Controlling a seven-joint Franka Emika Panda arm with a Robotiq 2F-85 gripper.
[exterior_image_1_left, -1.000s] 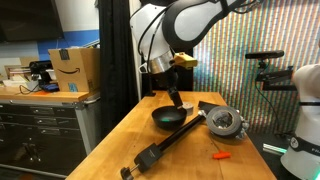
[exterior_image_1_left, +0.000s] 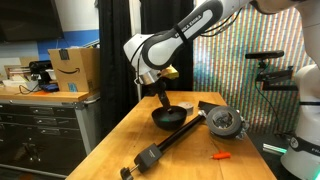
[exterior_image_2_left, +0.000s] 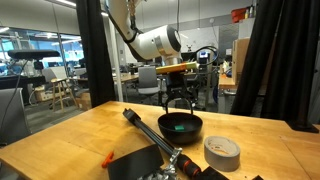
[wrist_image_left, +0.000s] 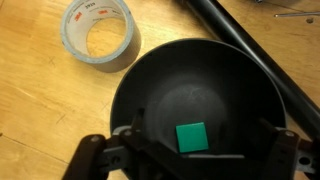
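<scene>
A black bowl (exterior_image_1_left: 171, 118) stands on the wooden table (exterior_image_2_left: 70, 133). Inside it lies a small green block (wrist_image_left: 192, 137), whose top faces the wrist camera near the lower middle of that view. Over the bowl my gripper (exterior_image_2_left: 180, 104) points downward, its fingers spread apart. In the wrist view the two dark fingers (wrist_image_left: 283, 148) lie to either side of the block, with a clear gap between each and the block. Nothing is held. The bowl's near wall hides part of the block in exterior view 2.
A roll of silver tape (wrist_image_left: 102, 33) sits just beside the bowl. A long black bar (exterior_image_1_left: 178, 137) runs close along the bowl's other side. A small orange-red object (exterior_image_2_left: 108, 158) lies near the table edge. Much of the table's left part in exterior view 2 is bare.
Bowl, bar and orange-red object have stayed put.
</scene>
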